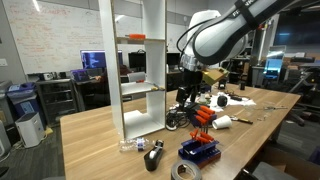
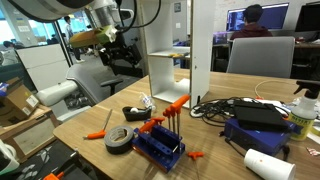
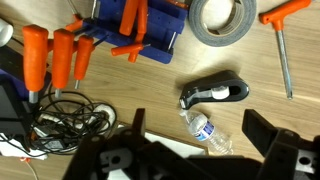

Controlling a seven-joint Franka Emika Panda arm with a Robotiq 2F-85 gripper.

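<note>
My gripper is open above the table, its two dark fingers spread wide at the lower part of the wrist view with nothing held. Beneath that gap lie a black stapler-like tool and a clear plastic bottle on its side. A grey tape roll rests nearby, beside an orange-handled hex key. The blue rack carries several orange-handled tools. In exterior view 2 the gripper hangs well clear of the tabletop.
A white shelf stands on the table, with an orange item high up in it. Dark cables lie tangled near the shelf. A blue box, a white cylinder and a yellow bottle occupy the right side.
</note>
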